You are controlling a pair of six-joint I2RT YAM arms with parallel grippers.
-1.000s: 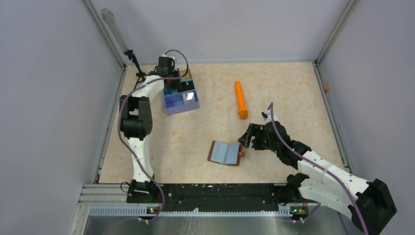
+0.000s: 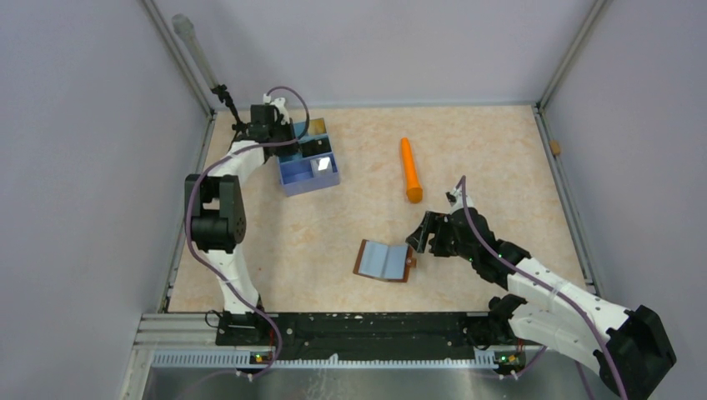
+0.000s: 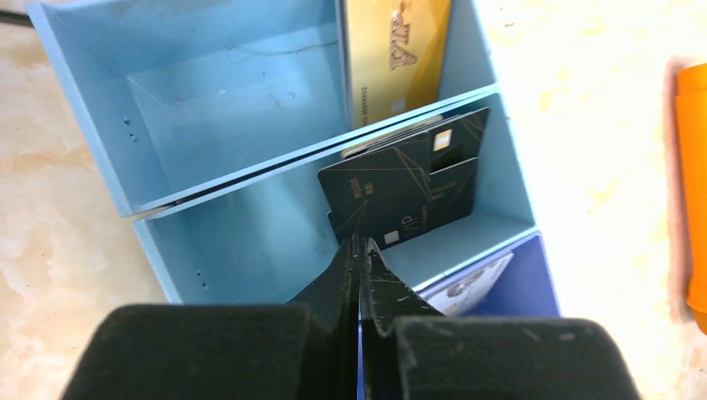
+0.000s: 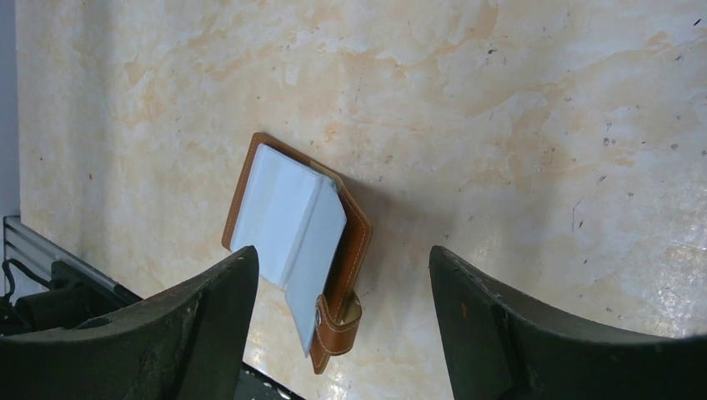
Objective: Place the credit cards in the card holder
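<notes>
A blue compartmented box [image 2: 298, 178] at back left holds a gold card [image 3: 393, 50] in its rear compartment, several black cards [image 3: 375, 187] in the middle and a light card [image 3: 467, 283] in the front one. Shut, with nothing visible between its tips, my left gripper hangs over the box, tips at the lower edge of the black cards. The brown card holder [image 4: 358, 225] with pale sleeves lies open on the table's front middle. My right gripper is open above and beside it.
An orange cylinder [image 2: 410, 167] lies right of the box. A stand [image 2: 213, 79] rises at the back left corner. The table [image 2: 333, 221] is clear between box and holder and at the back right.
My left arm has shifted a little to the left over the box. The right arm and the card holder show no clear movement.
</notes>
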